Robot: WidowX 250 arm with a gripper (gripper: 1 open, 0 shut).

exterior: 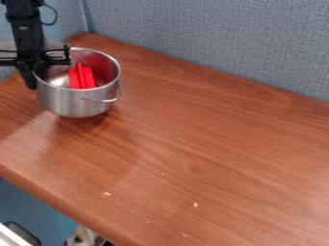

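A steel pot (77,100) with a wire handle stands at the left end of the wooden table. Inside it, red pieces (81,77) lean upright. My black gripper (37,73) is at the pot's left rim, its tips low against that side. Whether its fingers are closed, or hold anything of the rim, is too small and dark to tell.
The wooden table (206,154) is bare to the right and in front of the pot. A grey padded wall (218,48) runs along the back, and the table's near edge crosses the lower left.
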